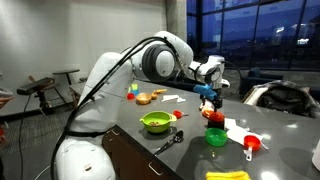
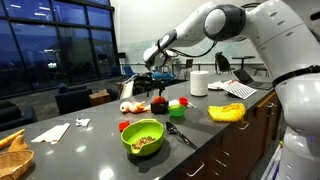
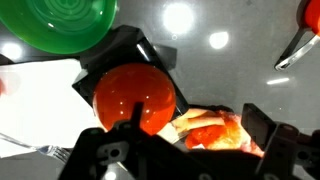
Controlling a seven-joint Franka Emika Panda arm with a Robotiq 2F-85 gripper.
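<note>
In the wrist view my gripper is open, its two dark fingers far apart at the lower edge. A round orange-red dish (image 3: 135, 95) lies on a black square object, partly covered by the left finger. Between the fingers, farther down, an orange-and-white item (image 3: 215, 130) shows in part; what it is I cannot tell. In exterior view 2 the gripper (image 2: 157, 87) hangs above the red dish (image 2: 160, 100). Whether it touches anything there cannot be made out.
A green bowl (image 3: 62, 18) stands close to the black object, with white paper (image 3: 38, 95) beside it. A red-headed utensil (image 3: 312, 18) lies off to the right. Nearer the arm are a lime-green bowl (image 1: 157, 121) and a yellow item (image 1: 228, 175). Grey table (image 2: 85, 150) has a basket and white papers at left.
</note>
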